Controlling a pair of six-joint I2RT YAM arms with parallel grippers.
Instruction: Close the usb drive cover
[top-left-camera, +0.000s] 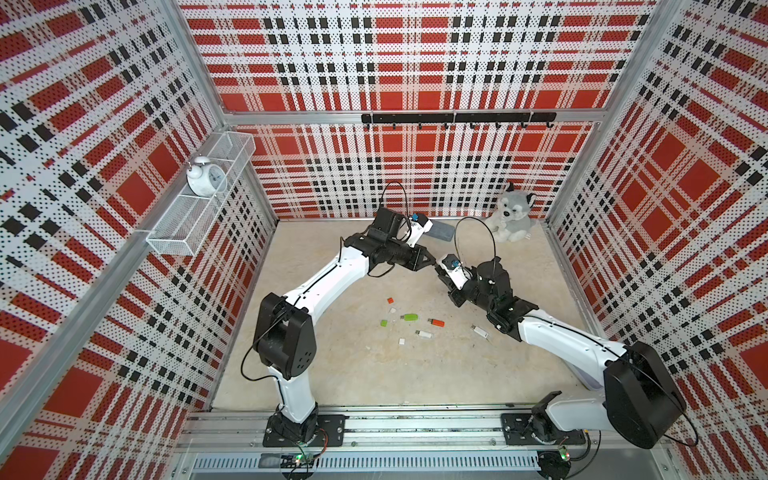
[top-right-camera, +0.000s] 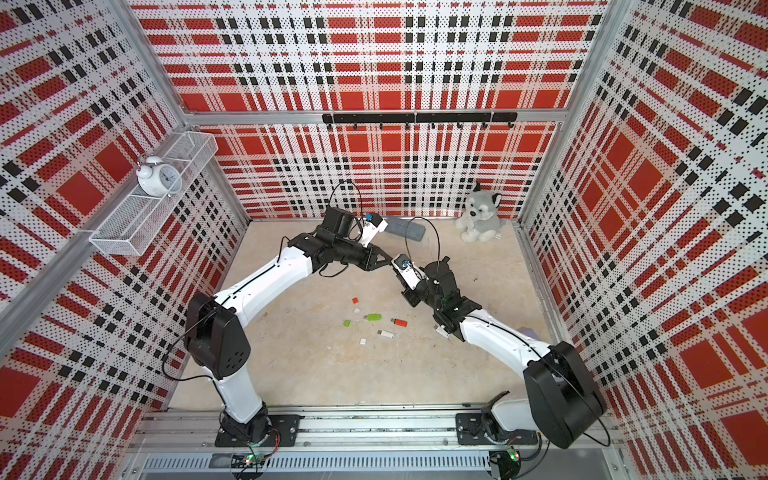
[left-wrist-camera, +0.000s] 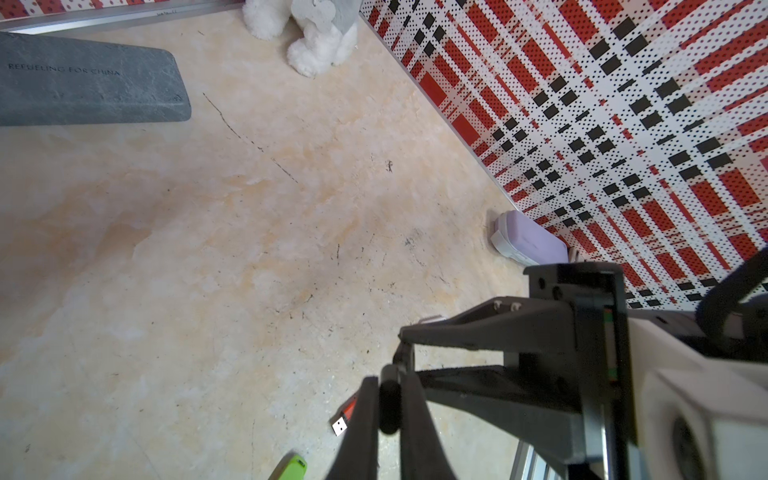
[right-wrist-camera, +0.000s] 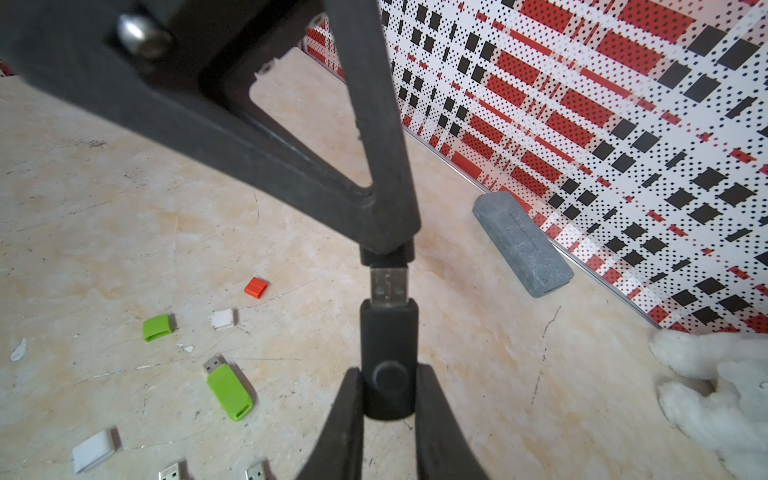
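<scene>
My right gripper is shut on a black USB drive (right-wrist-camera: 389, 336) and holds it upright in its own wrist view. The drive's bare metal connector (right-wrist-camera: 389, 286) points at the left gripper's tips, its end against or just under a small dark piece (right-wrist-camera: 387, 256) there. Whether that piece is a black cap or a finger pad, I cannot tell. My left gripper is shut, with a dark rounded shape showing at its tips. In the top left view, the two grippers meet tip to tip above the table.
Below lie a green drive (top-left-camera: 409, 317), a red drive (top-left-camera: 436, 322), two white drives and loose caps, among them a green cap (right-wrist-camera: 157, 327) and a red cap (right-wrist-camera: 256, 287). A grey case (left-wrist-camera: 88, 80) and plush dog (top-left-camera: 513, 214) sit at the back.
</scene>
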